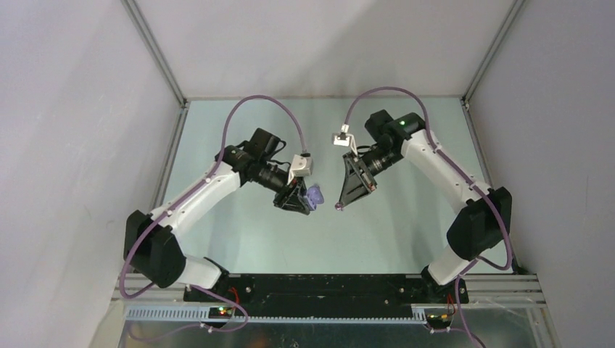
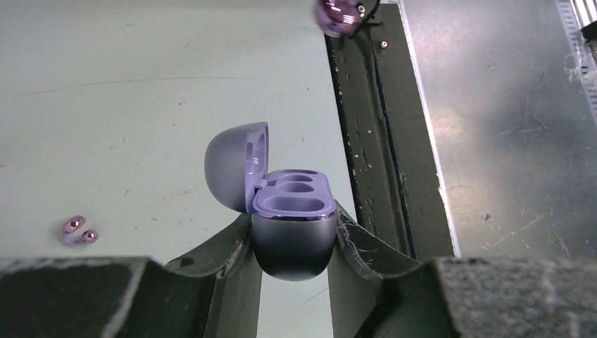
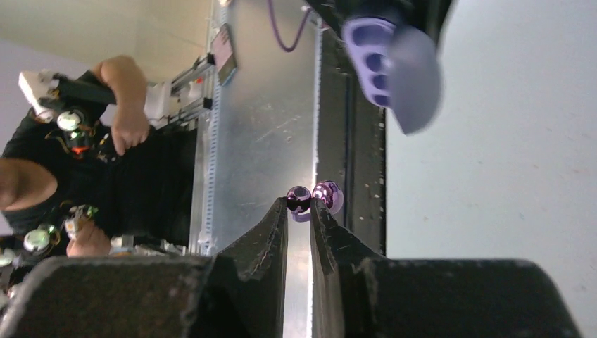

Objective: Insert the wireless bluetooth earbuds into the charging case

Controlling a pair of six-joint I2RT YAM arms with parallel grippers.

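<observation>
My left gripper [image 1: 303, 204] is shut on the lilac charging case [image 2: 292, 225], whose lid stands open, showing empty slots in the left wrist view. My right gripper holds a shiny pinkish-purple earbud [image 3: 298, 197] at its fingertips; in the top view that earbud [image 1: 339, 206] is a little right of and below the case [image 1: 314, 196]. A second shiny rounded part [image 3: 328, 196] shows beside it. In the right wrist view the case [image 3: 373, 60] is blurred, above the gripper. A pinkish earbud [image 2: 74, 225] lies on the table in the left wrist view.
The pale table [image 1: 326, 246] is mostly clear around both arms, with the dark front beam [image 1: 326, 290] along its near edge. A person [image 3: 120, 120] is seen beyond the metal edge in the right wrist view.
</observation>
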